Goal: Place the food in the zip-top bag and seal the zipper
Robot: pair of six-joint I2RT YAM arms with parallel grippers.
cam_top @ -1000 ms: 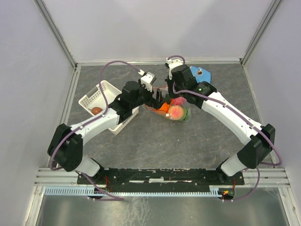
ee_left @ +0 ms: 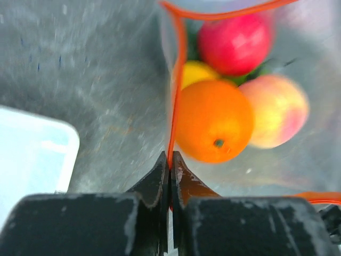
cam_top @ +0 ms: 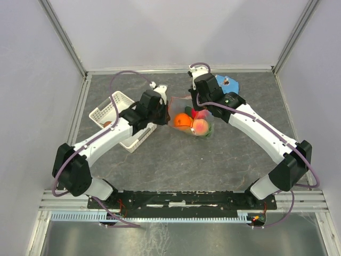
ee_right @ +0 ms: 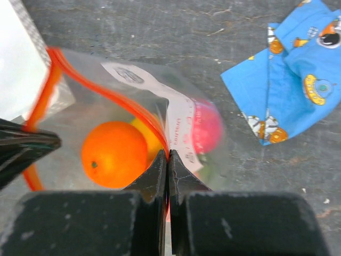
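The clear zip top bag, its mouth edged by an orange strip (ee_left: 177, 69), holds an orange (ee_left: 214, 121), a peach (ee_left: 277, 111), a red round fruit (ee_left: 237, 44) and something yellow (ee_left: 196, 73). My left gripper is shut on the orange strip at the bag's left side. On the mouth's far side, my right gripper is also shut on the strip, which runs between its fingertips. The mouth gapes between the two grippers. From above, the bag (cam_top: 187, 104) lies mid-table with the fruit at its near end.
At the left stands a white basket (cam_top: 123, 100) with a brownish round item (cam_top: 107, 124) inside, partly under the left arm. A folded blue patterned cloth (ee_right: 250, 80) lies behind the right gripper. The front of the table is clear.
My left gripper has moved from over the bag, with its fingers apart, leftward to the bag's left edge and shut there. The orange shows more fully. The right arm has stayed still.
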